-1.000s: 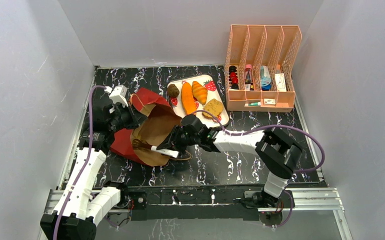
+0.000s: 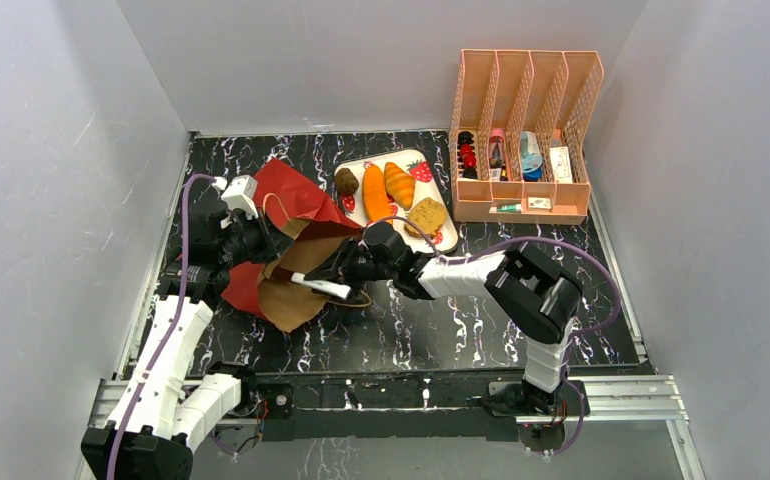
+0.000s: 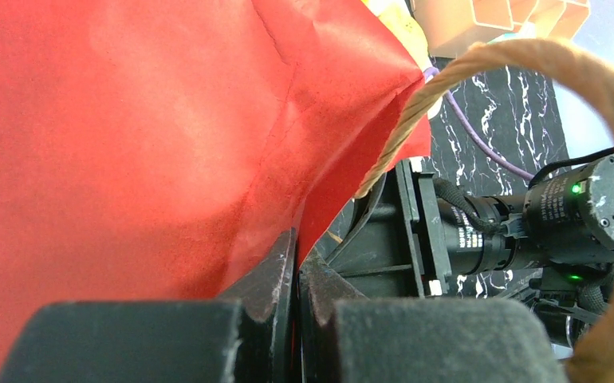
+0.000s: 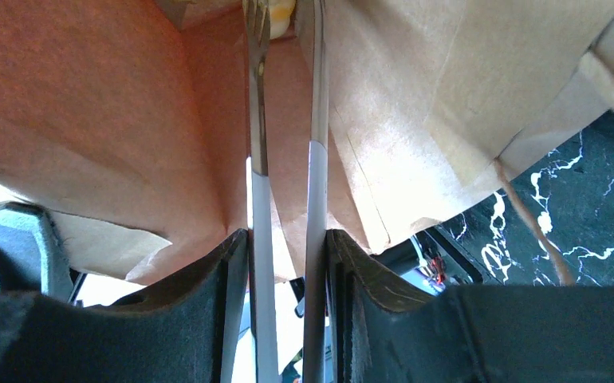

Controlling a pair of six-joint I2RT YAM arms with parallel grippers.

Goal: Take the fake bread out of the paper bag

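Observation:
The red paper bag (image 2: 281, 185) lies on its side, brown interior open toward the right. My left gripper (image 2: 261, 225) is shut at the bag's upper edge; in the left wrist view its fingers (image 3: 260, 279) pinch the red paper beside the twisted handle (image 3: 519, 52). My right gripper reaches into the bag with a pair of tongs, a narrow gap between their arms. A pale yellow piece (image 4: 282, 24) shows at their tips, partly hidden; whether it is held cannot be told.
A strawberry-patterned tray (image 2: 353, 166) with several fake breads stands behind the bag. A peach organizer (image 2: 521, 80) stands at the back right. The marble table (image 2: 481, 325) is clear at the front right.
The right gripper has shifted deeper into the bag, its arm's elbow moving left, and the bag's opening has changed shape. The left arm has moved little.

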